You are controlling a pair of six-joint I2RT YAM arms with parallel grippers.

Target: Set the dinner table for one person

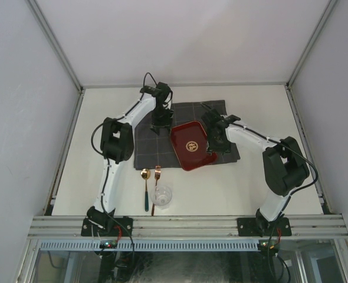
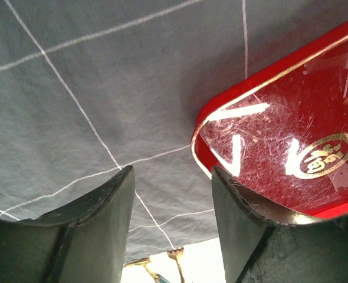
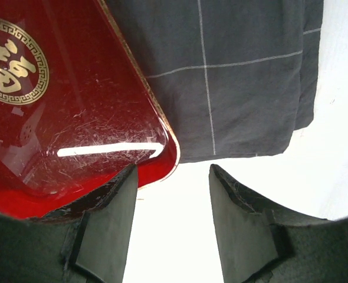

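Observation:
A red tray [image 1: 189, 147] with a gold emblem [image 2: 325, 156] lies askew on a dark checked placemat [image 1: 150, 150]. My left gripper is open above the mat by the tray's left corner, nothing between its fingers. My right gripper hangs open over the tray's near right corner, nothing held. In the top view a gold spoon [image 1: 145, 175] with a teal handle and a gold fork [image 1: 157, 173] lie just below the mat, beside a clear glass [image 1: 161, 195].
The white table [image 1: 268, 106] is bare at both sides and front right. Walls and metal rails border it at the back and sides.

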